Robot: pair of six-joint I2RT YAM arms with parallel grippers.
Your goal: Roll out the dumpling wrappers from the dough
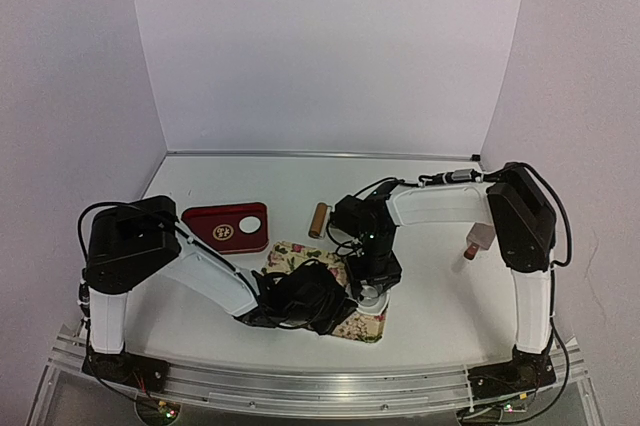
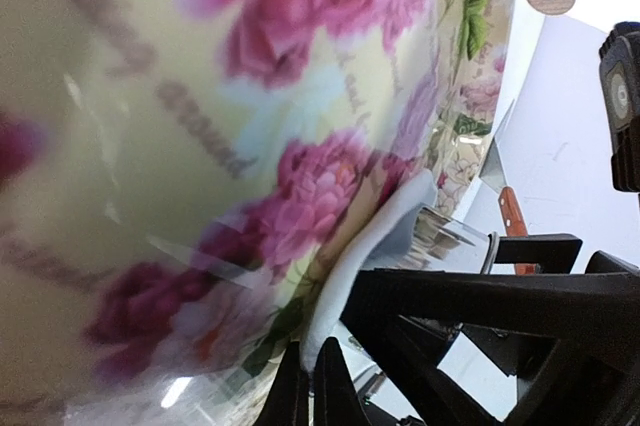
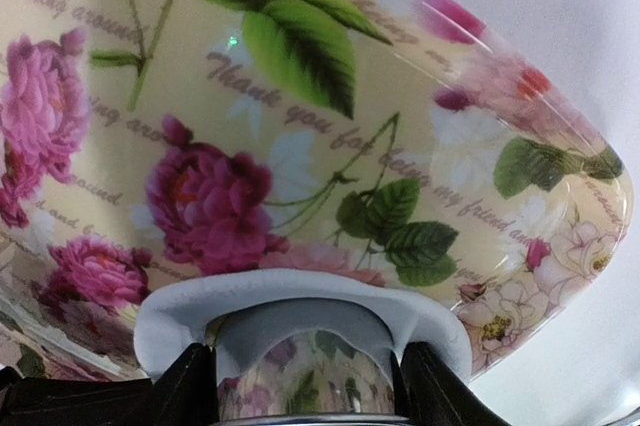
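Note:
A white sheet of dough (image 3: 290,281) lies on the floral board (image 1: 295,256), curled up around a shiny metal cylinder (image 3: 305,381) in the right wrist view. My left gripper has its fingertips close together on the edge of the dough (image 2: 345,276). My right gripper has its fingers at both sides of the metal cylinder, apparently holding it, over the dough. In the top view both grippers meet at the board's right part, mostly hiding the dough.
A red tray (image 1: 205,221) with a white round on it sits at the back left. A wooden rolling pin (image 1: 319,219) lies behind the board. A cleaver (image 1: 478,241) with a wooden handle is at the right. The front left table is clear.

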